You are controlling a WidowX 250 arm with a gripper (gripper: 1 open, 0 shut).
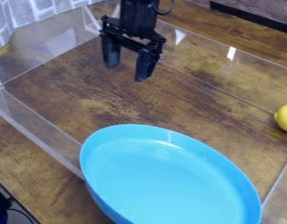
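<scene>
My black gripper [127, 52] hangs over the wooden surface at the upper middle, its two fingers spread wide with nothing visible between them. A large light blue oval tray [170, 184] fills the lower part of the view. A yellow round object [286, 117] sits at the right edge, partly cut off by the frame.
The wooden floor of the workspace [152, 109] is clear between my gripper and the tray. Clear plastic edging runs along the left and right sides. A dark cable or part shows at the bottom left corner.
</scene>
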